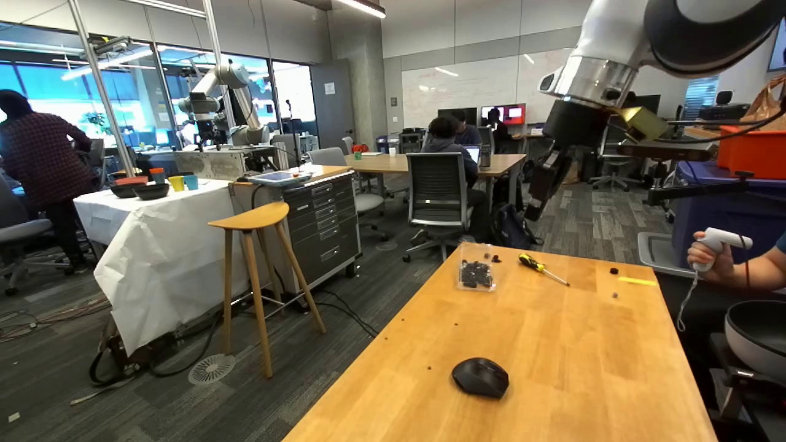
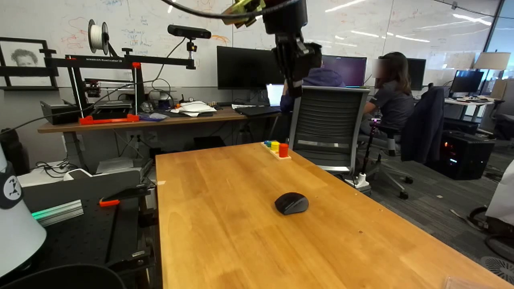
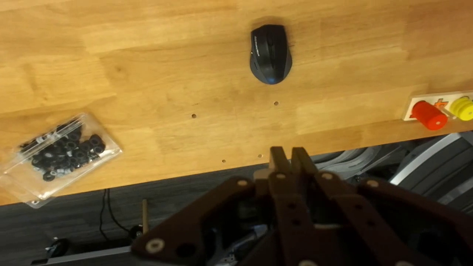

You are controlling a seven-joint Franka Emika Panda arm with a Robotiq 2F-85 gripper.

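Over the table, in exterior view 1, my gripper [image 1: 536,212] hangs high on the near side of the box of small parts, pointing down and tilted. The wrist view has its two fingers [image 3: 280,162] close together with a narrow gap; nothing shows between them, so the gripper stands slightly open. A black computer mouse [image 3: 270,55] lies alone on the wood, well apart from the fingers. A clear box [image 3: 84,170] of small black parts sits near the table edge. By that same edge is a wooden peg toy [image 3: 415,102] with red and yellow pieces.
A yellow-and-black screwdriver [image 1: 543,269] and a yellow strip [image 1: 636,280] lie at the far end of the table [image 1: 560,339]. Around the mouse the tabletop is clear. A chair [image 2: 327,125] stands close to the table's edge.
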